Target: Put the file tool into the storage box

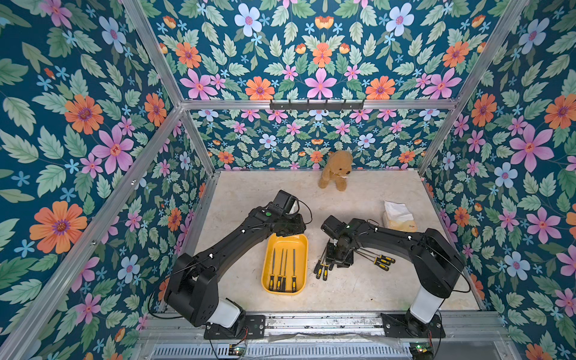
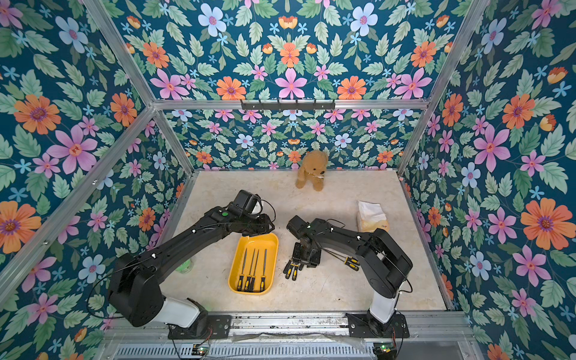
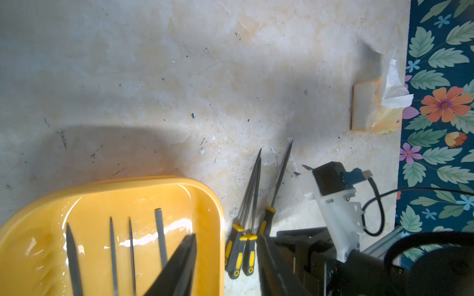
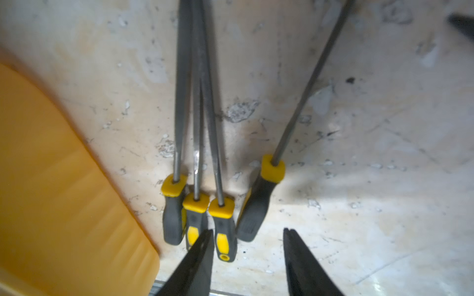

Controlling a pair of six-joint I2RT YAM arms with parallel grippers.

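The yellow storage box holds several files, handles toward the front. Right of it several files with black-and-yellow handles lie on the table, their blades pointing back. My right gripper hangs above these handles, fingers apart and nothing between them. Another group of files lies farther right, partly hidden by the right arm. My left gripper is over the back of the box, fingers apart and empty.
A tissue pack lies at the right back, and a plush bear at the back wall. The back left of the table is clear.
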